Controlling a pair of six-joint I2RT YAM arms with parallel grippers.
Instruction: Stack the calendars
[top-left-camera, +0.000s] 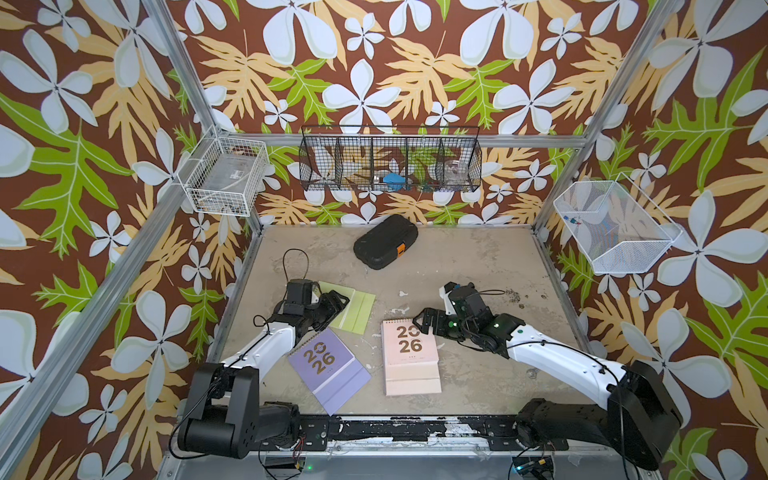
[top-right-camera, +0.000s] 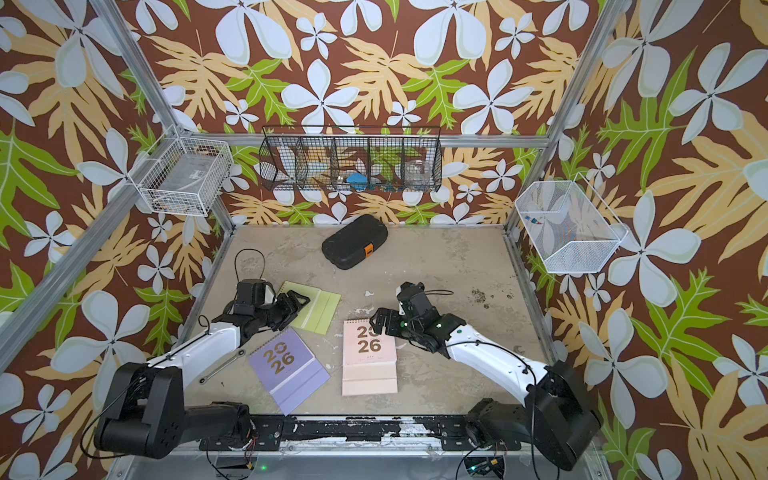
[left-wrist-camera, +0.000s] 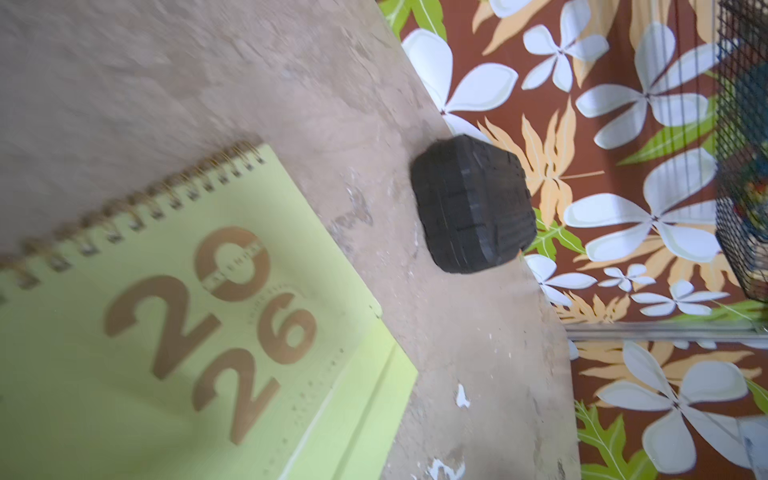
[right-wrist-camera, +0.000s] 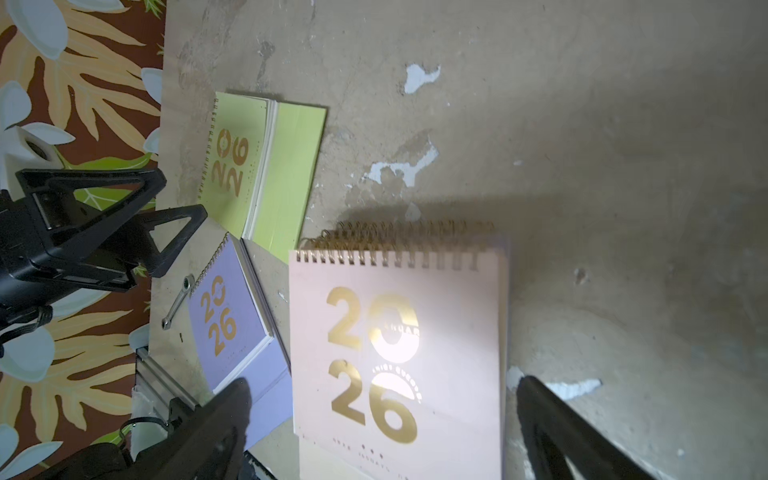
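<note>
Three 2026 calendars lie on the table. The green one (top-left-camera: 354, 312), at back left, is partly under my left gripper (top-left-camera: 333, 302) in the top left view and large in the left wrist view. The purple one (top-left-camera: 328, 368) lies at front left. The pink one (top-left-camera: 411, 368) is in the middle; the right wrist view shows more spiral bindings behind its own. My left gripper is over the green calendar, apparently part open, nothing visible between its fingers. My right gripper (top-left-camera: 429, 320) hovers over the pink calendar's top right, open with nothing held.
A black case (top-left-camera: 380, 238) lies at the back centre. Wire baskets (top-left-camera: 392, 160) hang on the frame along the back and both sides. The table's right half behind my right arm is mostly clear. A wrench (right-wrist-camera: 177, 302) lies left of the purple calendar.
</note>
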